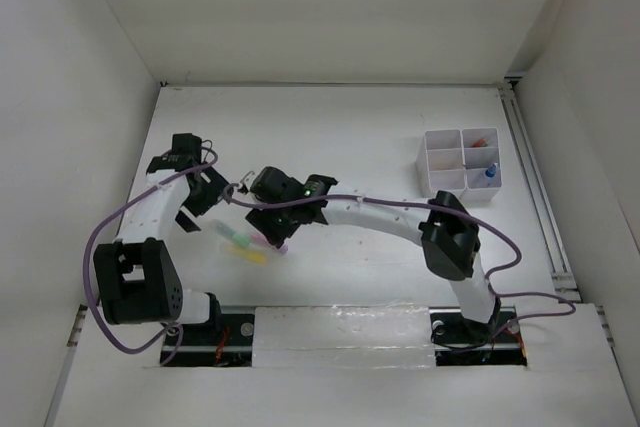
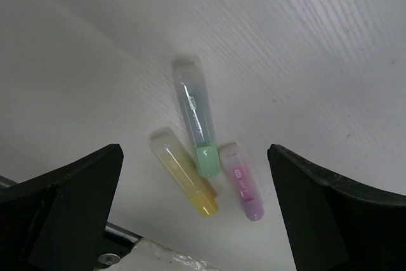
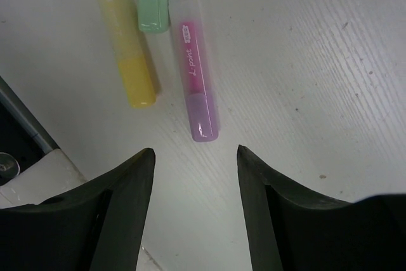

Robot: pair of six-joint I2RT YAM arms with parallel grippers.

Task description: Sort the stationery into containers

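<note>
Three translucent markers lie close together on the table: a green one, a yellow one and a pink one. My right gripper hovers over the table with its fingers apart; the pink marker's purple end lies just beyond its fingertips, with nothing between them. From above, that gripper partly covers the pink marker. Off to the left of the markers, my left gripper stands wide open and empty. A white divided container is at the right, with a blue item and a reddish item in its compartments.
Bare table stretches between the markers and the container. My right forearm and its purple cable cross above the middle. A wall rises close beside the left arm.
</note>
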